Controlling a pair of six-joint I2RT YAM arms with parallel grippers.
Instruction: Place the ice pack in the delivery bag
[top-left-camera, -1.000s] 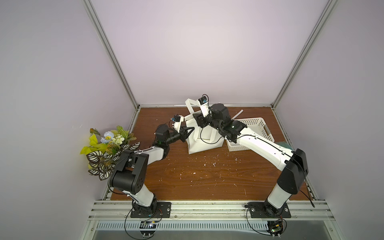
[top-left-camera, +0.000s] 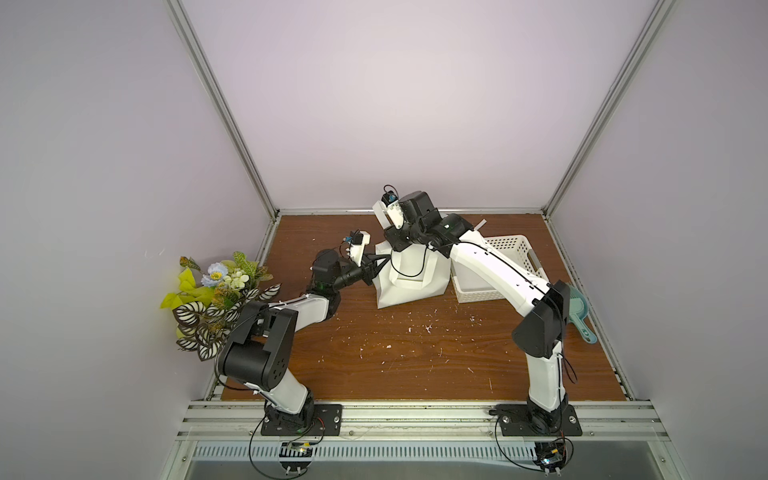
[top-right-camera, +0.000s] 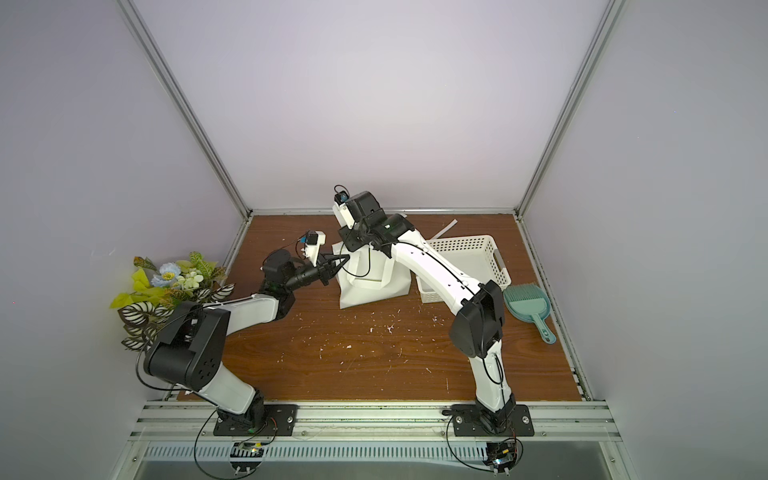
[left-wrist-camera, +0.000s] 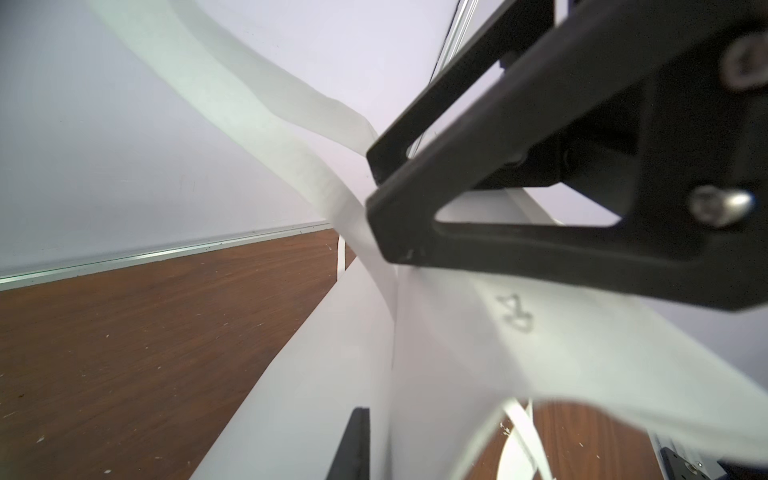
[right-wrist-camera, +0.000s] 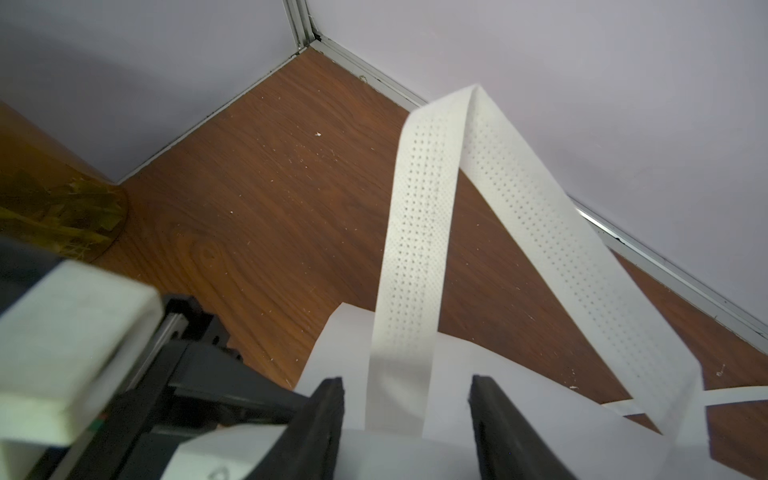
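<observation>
The white delivery bag (top-left-camera: 412, 292) stands at mid-table with one strap up and the other hanging down its front. My left gripper (top-left-camera: 384, 260) is at the bag's left side, shut; in the left wrist view white bag material lies around its fingers, and I cannot tell if any is between them. Over the bag's top, my right gripper has its fingers apart, a strap (right-wrist-camera: 412, 224) rising behind them and white bag material below. I cannot make out an ice pack in these views.
A white basket (top-right-camera: 488, 248) stands right of the bag, with a teal dustpan (top-right-camera: 528, 304) beside it. Artificial flowers (top-left-camera: 216, 296) are at the left. The front middle of the table is clear apart from scraps.
My right arm swung left over the bag. The left arm is nearly unmoved.
</observation>
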